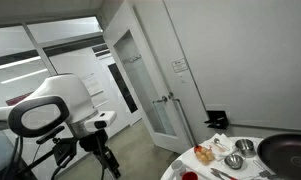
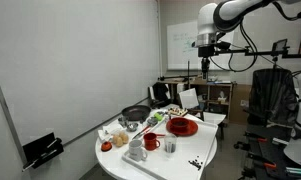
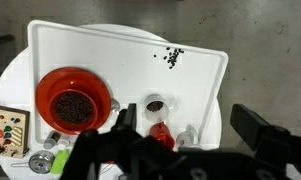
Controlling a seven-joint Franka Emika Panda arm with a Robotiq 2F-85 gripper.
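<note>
High above the round table (image 2: 140, 177), my gripper is open, its dark fingers wide apart with nothing held. In the wrist view, a white tray (image 3: 205, 80) lies below. On its left part sits a red plate (image 3: 52, 84) bearing a red bowl (image 3: 72, 106) of dark beans. A clear cup (image 3: 155, 104) with some beans in the bottom stands near the tray's middle. Several loose beans (image 3: 173, 57) are scattered towards the upper edge. Beside the cup shows a red mug (image 3: 162, 134), partly hidden by the gripper.
A wooden board game (image 3: 8, 130) lies left of the tray. A dark pan (image 1: 288, 153), metal bowls (image 1: 245, 146) and a white mug (image 2: 137, 150) crowd the table. The tray's right half is mostly bare.
</note>
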